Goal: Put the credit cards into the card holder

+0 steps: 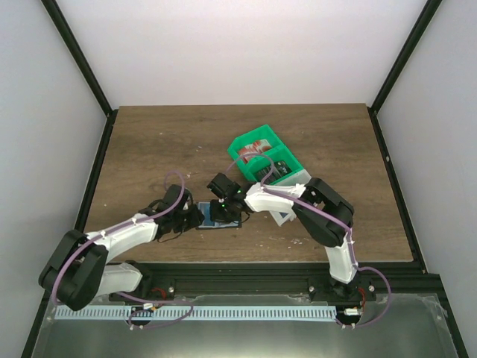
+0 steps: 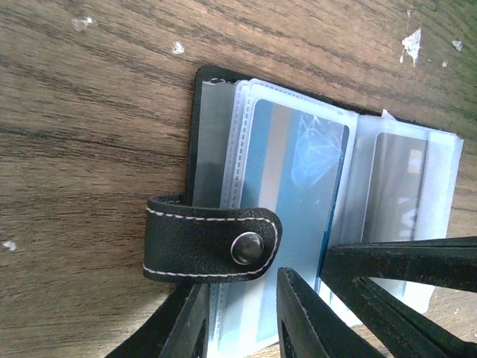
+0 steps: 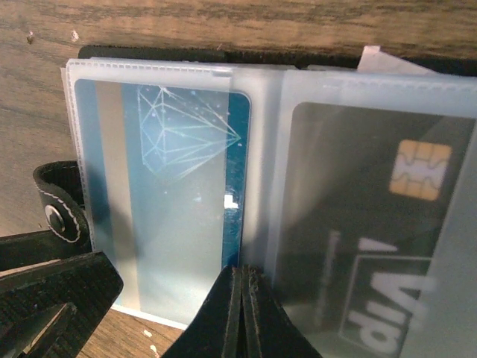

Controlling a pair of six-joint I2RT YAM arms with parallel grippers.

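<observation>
The card holder (image 1: 221, 226) lies open on the table between both arms, its clear sleeves facing up. A blue card (image 2: 299, 162) with a grey stripe sits in the left sleeve. Behind the clear plastic on the right is a dark card (image 3: 358, 216) with a gold chip. The holder's black snap strap (image 2: 212, 239) sticks out at the left. Over the blue card's sleeve, my left gripper is partly open with nothing visible between its fingers. My right gripper is shut, its tips at the fold beside the blue card.
A green bin (image 1: 268, 128) with red-and-white and dark items stands behind the right arm. A whitish piece (image 1: 282, 218) lies under that arm. The table's back left is free. The two grippers are close together.
</observation>
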